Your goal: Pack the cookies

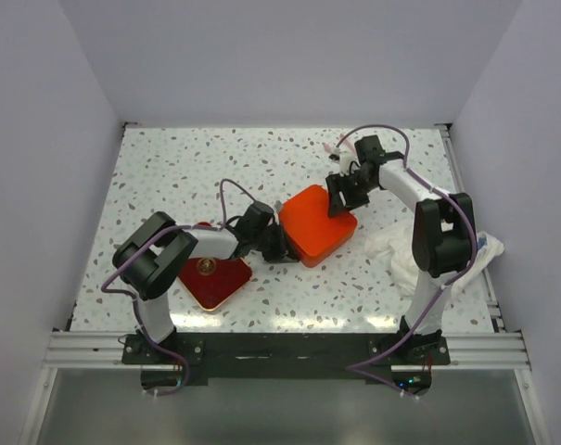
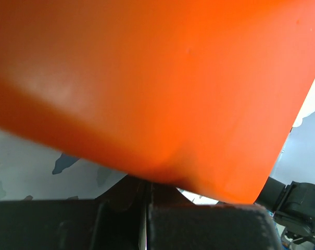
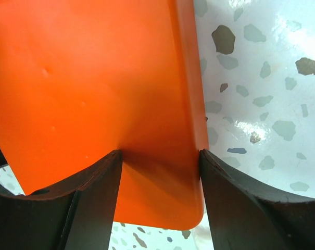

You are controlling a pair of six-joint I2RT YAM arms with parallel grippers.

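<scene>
An orange box sits mid-table, slightly turned, filling most of both wrist views. My left gripper is low against the box's lower-left side, shut, with the box's orange face just above its fingers. My right gripper is open over the box's upper-right part, one finger at the right edge, the other on the top face. A dark red tray with a round gold-brown item lies at the lower left, partly under my left arm.
A crumpled white cloth or bag lies at the right, partly under the right arm. Pink strips lie at the back. The back-left and front-middle of the table are clear.
</scene>
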